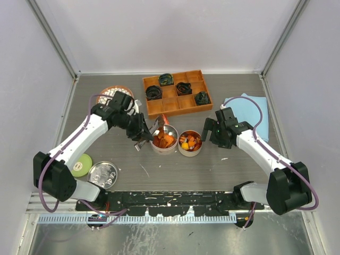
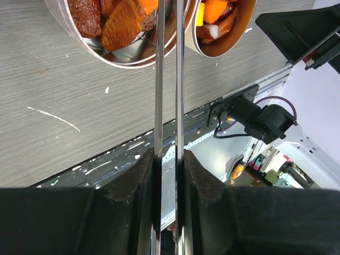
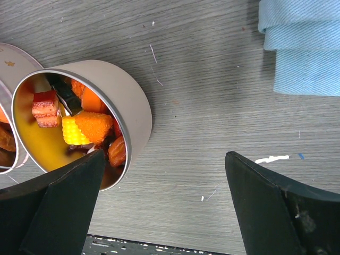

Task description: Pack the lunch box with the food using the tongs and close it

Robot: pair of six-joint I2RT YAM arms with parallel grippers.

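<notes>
My left gripper [image 1: 147,135] is shut on long metal tongs [image 2: 159,95], whose two arms run close together up out of the left wrist view. In the top view the tongs slant over the left round container [image 1: 166,152], with something red-orange [image 1: 165,119] at their far end; whether that is food or a tip, I cannot tell. Brown and orange pieces [image 2: 121,26] lie in this container. Beside it stands the right round container [image 3: 139,114], holding corn, carrot and reddish chunks. To its right my right gripper [image 1: 209,129] is open and empty.
A wooden tray [image 1: 170,104] with dark bowls lies at the back. Behind the left arm is a round basket [image 1: 109,90]. A silver lid [image 1: 102,175] and green disc [image 1: 82,165] lie front left, a blue cloth [image 3: 305,69] at right. The table front is clear to the right of the silver lid.
</notes>
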